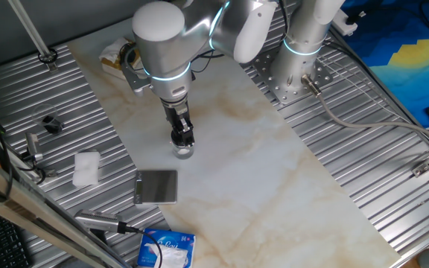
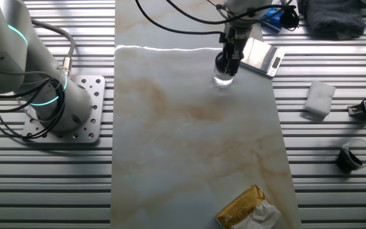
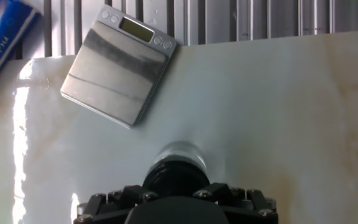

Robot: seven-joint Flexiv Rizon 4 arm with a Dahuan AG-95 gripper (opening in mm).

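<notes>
A small container, clear at its lower end (image 2: 222, 81) with a black part above, is on the marbled board (image 1: 237, 171). My gripper (image 1: 183, 138) points down right at it. In the wrist view the black part (image 3: 176, 176) sits between the two sides of my gripper, the clear end (image 3: 184, 150) showing beyond. The fingertips are largely hidden there, so whether they press on it cannot be made out. Close by, toward the board's edge, lies a flat silver scale (image 3: 117, 71) with a small display.
A blue tissue pack (image 1: 166, 247) lies past the scale, and a gold-and-white pack (image 2: 246, 210) rests at the board's other end. On the slatted table are a white block (image 2: 320, 98) and a clear cup with dark contents (image 2: 356, 156). Most of the board is bare.
</notes>
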